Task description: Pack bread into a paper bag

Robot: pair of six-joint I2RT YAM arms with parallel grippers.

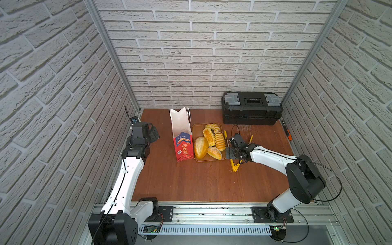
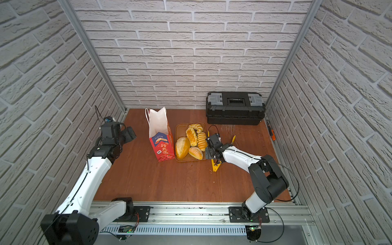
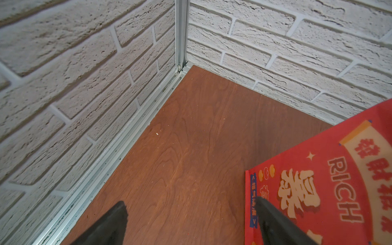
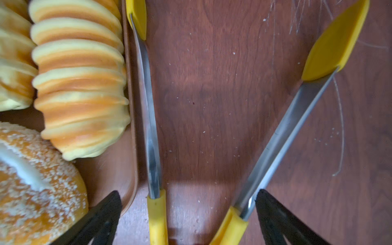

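Note:
The red paper bag (image 1: 183, 140) stands upright with its white mouth open, left of the tray (image 1: 196, 129). In the tray lie several breads, among them a smooth loaf (image 1: 201, 147), a striped bread (image 4: 81, 81) and a sugar-dusted bun (image 4: 36, 192). Tongs (image 4: 151, 155) with yellow tips and handles lie spread on the table along the tray's right edge. My right gripper is open above them, its fingers on either side of the yellow handles, nothing held. Left of the bag, my left gripper hangs open and empty; the bag's side (image 3: 318, 183) shows at its right.
A black toolbox (image 1: 252, 108) stands at the back right. An orange-handled tool (image 1: 288, 134) lies along the right edge. Bare table (image 1: 183, 183) stretches in front of the bag and tray.

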